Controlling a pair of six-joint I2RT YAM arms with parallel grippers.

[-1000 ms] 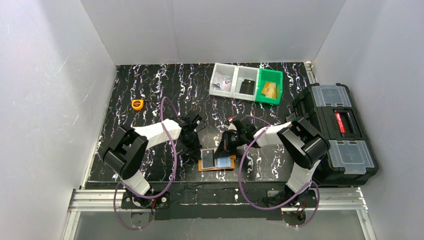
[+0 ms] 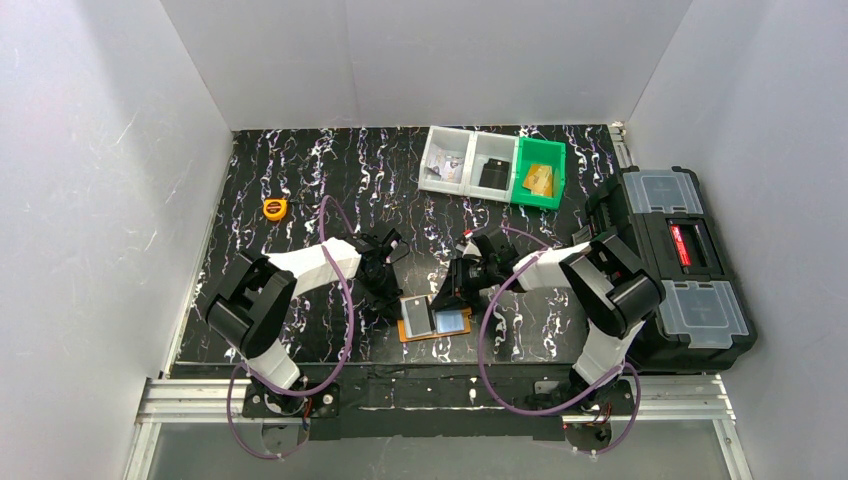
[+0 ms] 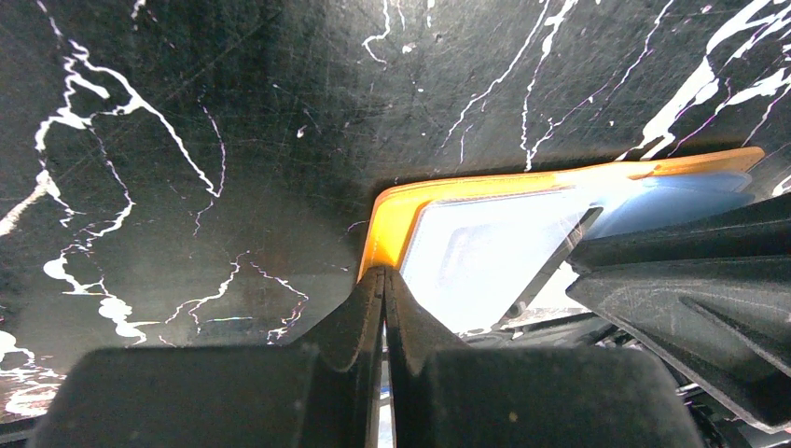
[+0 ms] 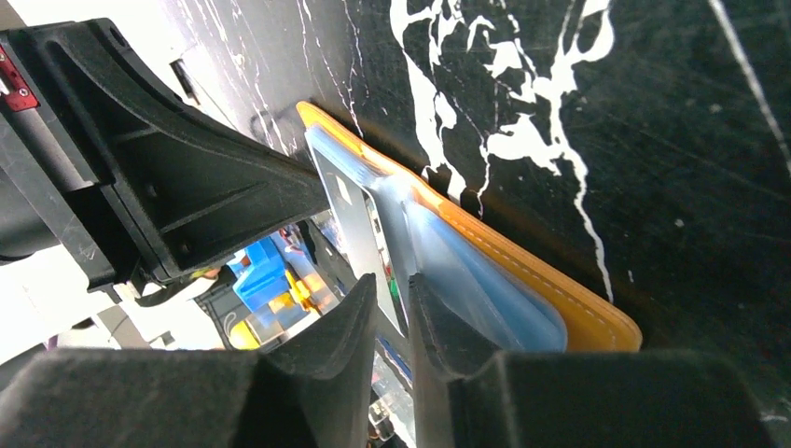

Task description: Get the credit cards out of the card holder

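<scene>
The card holder [image 2: 434,337] lies spread on the table, with an orange border and pale clear pockets. A whitish card [image 3: 499,238] with a dark stripe shows in its left half in the left wrist view. My left gripper is shut, its tips right at the holder's orange left edge; whether that edge is pinched is hard to see. Over the holder's middle, my right gripper is open by a narrow gap. The card's raised edge and the bluish pocket [image 4: 457,271] show around its tips, and I cannot tell whether the card reaches between them.
At the back stand white bins and a green bin [image 2: 541,172]. A black toolbox [image 2: 690,265] takes up the right side. A yellow tape measure [image 2: 275,209] lies far left. The table's front edge runs close below the holder; the area behind the grippers is bare.
The right gripper has shifted slightly right. The holder's right part has turned a little with it, and the grey left panel now sits slightly tilted. The left arm has barely moved.
</scene>
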